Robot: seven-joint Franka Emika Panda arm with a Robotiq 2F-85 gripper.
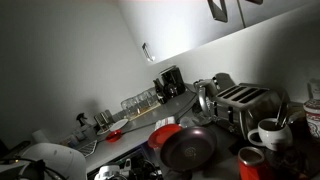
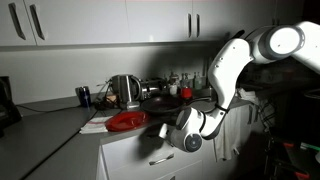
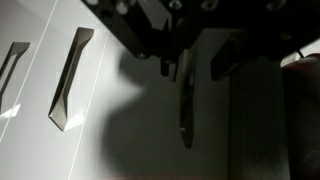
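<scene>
In the wrist view, my gripper is at the top, its dark fingers apart. A metal drawer handle (image 3: 187,115) stands upright in the picture, its upper end reaching into the gap between the fingers. Whether the fingers touch it is too dark to tell. Exterior view 2 shows the arm (image 2: 250,52) reaching down in front of the counter, with the gripper (image 2: 164,132) low by the white drawer fronts (image 2: 122,158). Exterior view 1 mostly hides the gripper behind the counter edge and the arm.
A dark pan (image 1: 188,148) and a red plate (image 2: 126,121) lie on the counter near its front edge. Behind them are a toaster (image 1: 243,104) and a kettle (image 2: 126,90). More handles (image 3: 72,78) line the drawer fronts. A mug (image 1: 271,133) stands at the right.
</scene>
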